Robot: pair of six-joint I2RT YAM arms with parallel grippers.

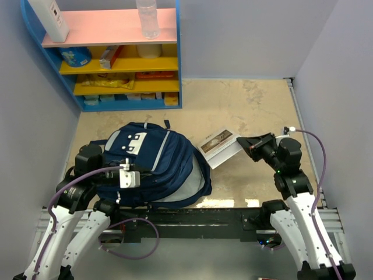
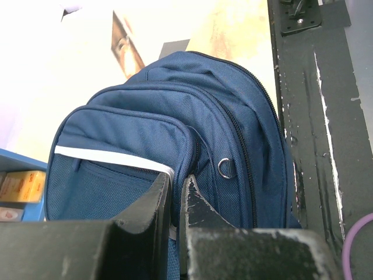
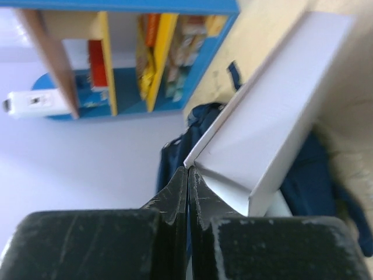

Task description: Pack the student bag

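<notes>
A navy student bag (image 1: 160,154) lies on the floor at left centre. My left gripper is shut on its fabric, near a white stripe and a metal D-ring. The bag's opening does not show clearly. Right of the bag, a white book (image 1: 220,146) with a photo on its cover hangs tilted from my right gripper (image 1: 240,140). In the right wrist view the fingers (image 3: 201,201) pinch the book by one edge, and its white underside and side faces show. The bag's dark fabric lies behind and below the book there.
A blue-framed shelf (image 1: 179,58) with pink and yellow boards stands at the back left, holding a clear bottle (image 1: 148,17), a white bottle (image 1: 49,20) and several packets. Bare floor (image 1: 247,105) extends behind and right of the book.
</notes>
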